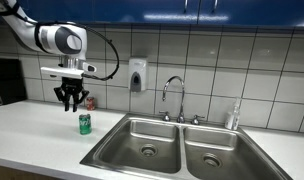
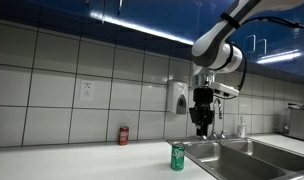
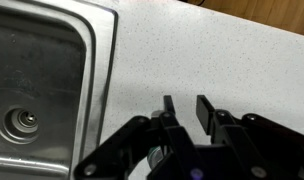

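My gripper (image 1: 70, 106) hangs above the white counter, pointing down, in exterior view 1. A gap shows between its two fingertips, with nothing in it; the wrist view shows the same gap at the gripper. A green can (image 1: 85, 124) stands upright on the counter, lower than the fingertips and apart from them. Exterior view 2 has the green can (image 2: 178, 157) near the sink's edge, with the gripper (image 2: 201, 130) higher and to its right. Farther back by the tiled wall is a red can (image 2: 123, 135), also upright. In the wrist view, the gripper body partly hides a round can top (image 3: 155, 157).
Right of the green can lies a double steel sink (image 1: 149, 150) with a tall faucet (image 1: 173, 93). A soap dispenser (image 1: 138, 74) hangs on the wall, and a clear bottle (image 1: 233, 117) stands behind the sink. Counter left of the green can is bare.
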